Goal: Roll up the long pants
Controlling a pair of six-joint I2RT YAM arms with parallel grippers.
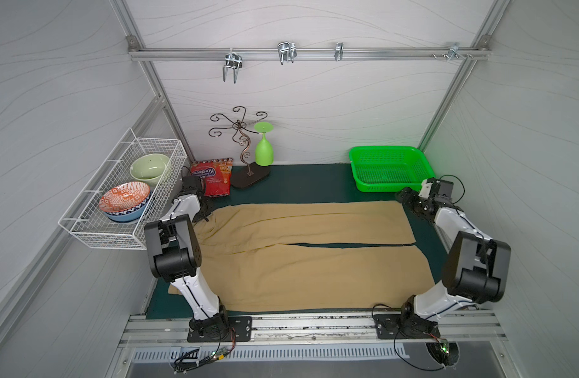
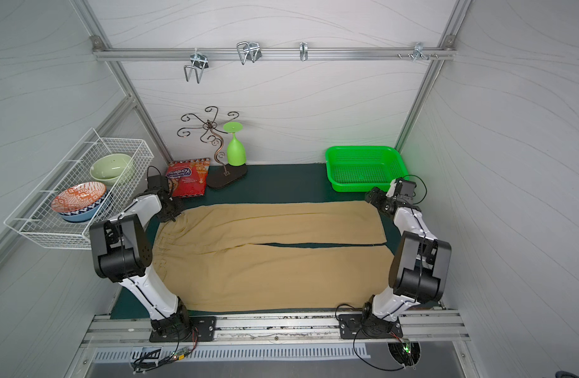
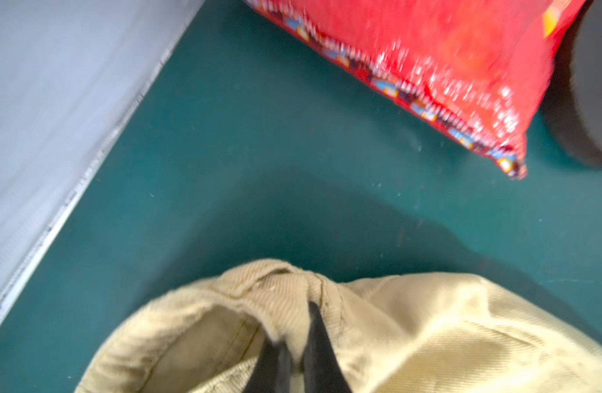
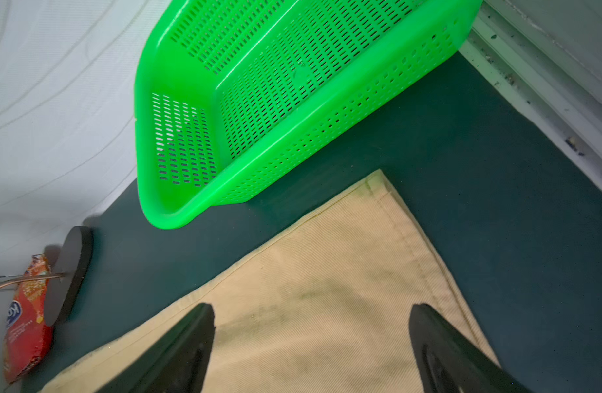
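Tan long pants (image 1: 308,277) lie flat across the dark green table (image 1: 302,182), waist at the left, two legs reaching right. My left gripper is shut on the waistband (image 3: 274,288) at the upper left corner of the pants (image 2: 270,223). My right gripper stands open above the far leg's cuff (image 4: 432,275) at the right, its fingers apart with nothing held.
A green basket (image 1: 390,187) sits at the back right, close to my right gripper. A red snack bag (image 1: 210,179), a metal stand with a green glass (image 1: 264,148) are at back left. A wire basket (image 1: 81,226) with bowls hangs left.
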